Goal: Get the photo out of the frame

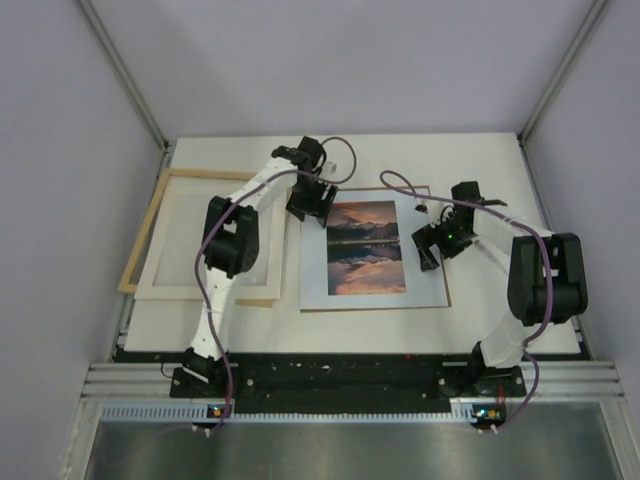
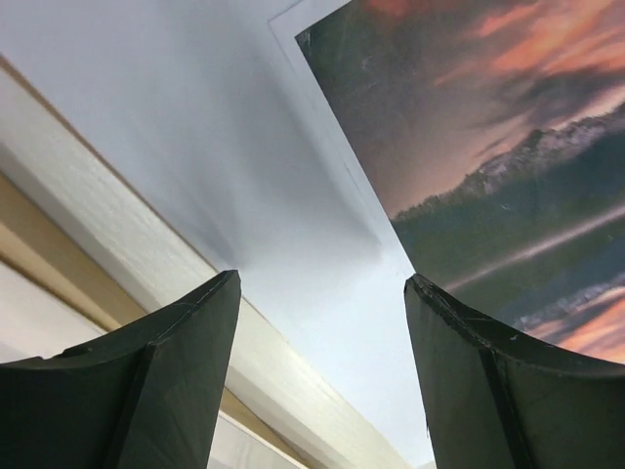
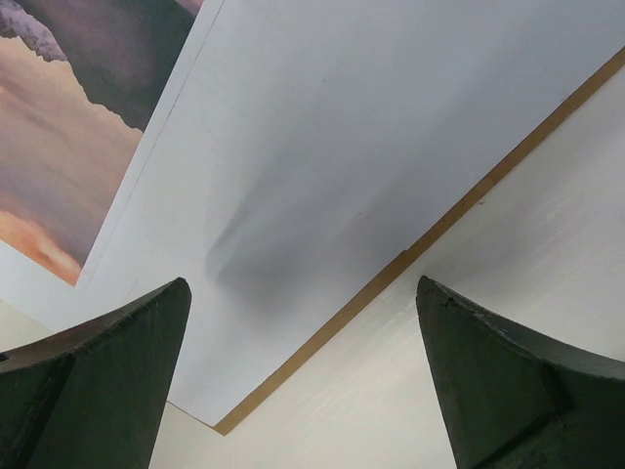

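Note:
The landscape photo (image 1: 365,250) lies in its white mat (image 1: 314,270) on a thin brown-edged backing, flat near the middle of the table. My left gripper (image 1: 314,210) stands open over the mat's left edge, and in the left wrist view the photo (image 2: 469,147) is just right of its fingers. The right gripper (image 1: 432,248), also open, is over the mat's right edge. Beneath it in the right wrist view, the brown backing edge (image 3: 400,262) runs between the fingers, with nothing gripped. At the left lies the wooden frame (image 1: 152,222), apart from the photo.
A pale mat or sheet (image 1: 160,270) lies on the wooden frame, its right side next to the photo's mat and partly under the left arm. White table (image 1: 480,150) is bare behind and in front. Grey walls bound both sides.

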